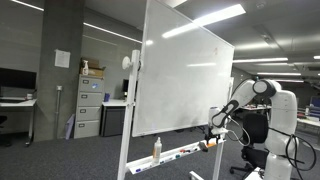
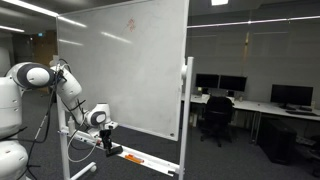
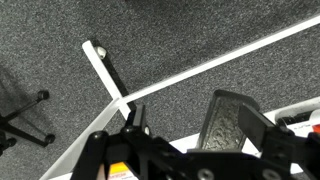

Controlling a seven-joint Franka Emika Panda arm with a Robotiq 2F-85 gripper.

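My gripper is open, with no object held between its fingers. In the wrist view a dark grey eraser-like block [image 3: 226, 120] lies on the white tray just beyond the fingers, toward the right finger, which partly covers its near end. Exterior view 2 has my gripper [image 2: 106, 134] low in front of the whiteboard [image 2: 125, 70], close above the dark block [image 2: 113, 150]. From the other side, the gripper [image 1: 213, 133] hangs over the right part of the tray [image 1: 170, 160]. Whether any finger touches the block cannot be told.
A spray bottle [image 1: 157, 150] stands on the tray's left part, with several small coloured markers [image 1: 185, 152] along it. An orange item [image 2: 134, 158] lies on the tray beside the block. The whiteboard's white frame post [image 2: 187, 110] rises at one side; floor lies below.
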